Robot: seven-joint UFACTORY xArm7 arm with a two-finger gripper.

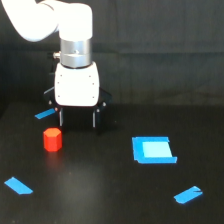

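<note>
A small red block point(52, 139) stands alone on the dark table at the left. Up and to its right hangs my gripper point(79, 119), below the white hand. Its two thin dark fingers stand wide apart, so it is open, and nothing shows between them. The block lies clear of both fingers. How high the fingertips are above the table is hard to tell.
A white square point(156, 149) framed in blue tape lies flat at the right. Blue tape strips lie at the front left point(18, 186), the front right point(188, 195) and behind the block point(45, 114). Bare table fills the middle.
</note>
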